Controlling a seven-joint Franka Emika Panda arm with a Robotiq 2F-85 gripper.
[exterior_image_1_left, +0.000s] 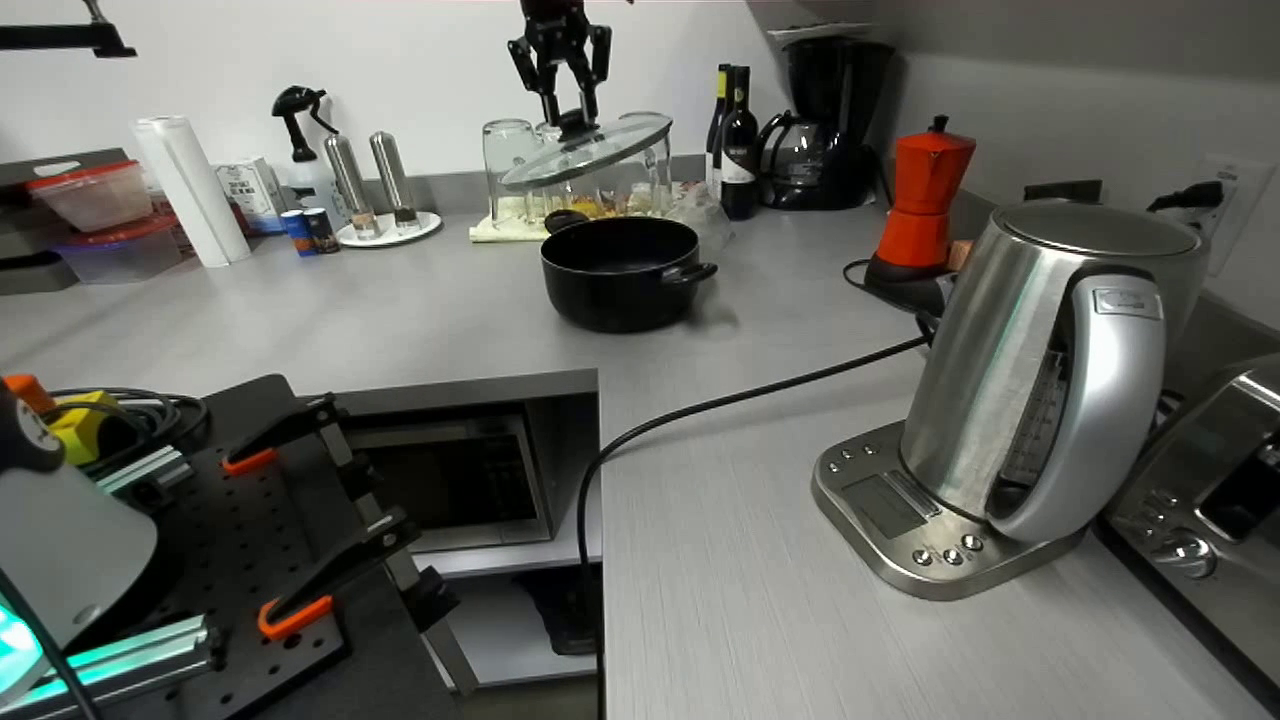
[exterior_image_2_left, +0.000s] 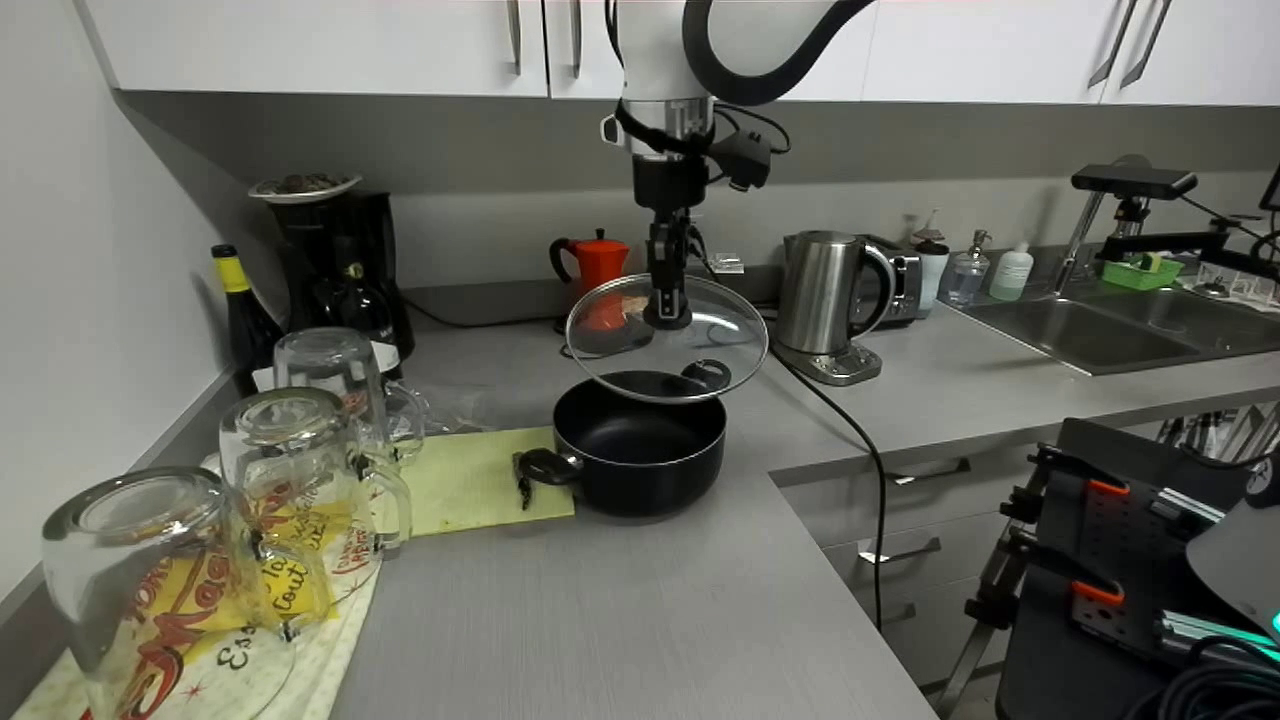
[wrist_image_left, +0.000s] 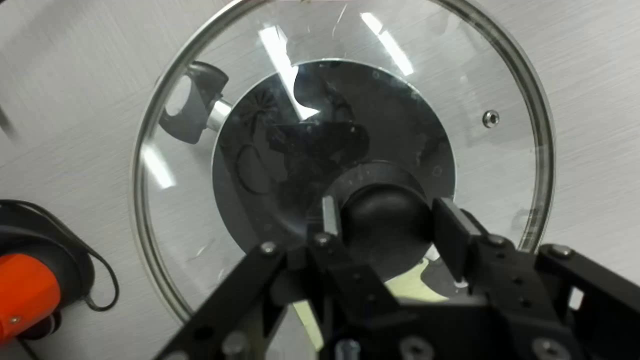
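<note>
A clear glass lid (exterior_image_1_left: 612, 149) with a metal rim hangs tilted in the air, my gripper (exterior_image_1_left: 569, 101) shut on its black knob (wrist_image_left: 387, 225). The knob sits between both fingers in the wrist view. Below the lid, apart from it, the black pot (exterior_image_1_left: 621, 288) stands uncovered on the counter. Seen from above through the glass lid (wrist_image_left: 489, 72), the pot (wrist_image_left: 336, 144) lies within the lid's outline. In the second exterior view the lid (exterior_image_2_left: 732, 318) is over the back part of the pot (exterior_image_2_left: 642, 474).
Upturned glass mugs (exterior_image_2_left: 156, 576) stand on a cloth to the pot's left, with a yellow-green cloth (exterior_image_2_left: 468, 480) beside it. A red moka pot (exterior_image_1_left: 926, 198), a steel kettle (exterior_image_1_left: 996, 360) and wine bottles (exterior_image_1_left: 738, 144) stand around. The counter in front is clear.
</note>
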